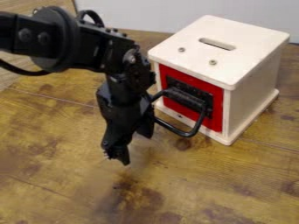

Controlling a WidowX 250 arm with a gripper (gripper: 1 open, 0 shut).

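A black gripper point(117, 150) on the arm hangs low over the wooden floor at the centre left, pointing down; whether its fingers are apart or closed is hard to tell. To its right stands a white wooden box point(246, 87) with a slot and two screws on top. Its front has a red panel point(170, 72) holding a black block, from which a black bent handle point(187, 132) sticks out toward the arm, reaching behind or beside the gripper's body.
The wooden surface point(222, 192) is clear in the foreground and at the lower left. A pale wall runs along the back right, and a light board lies at the far left edge.
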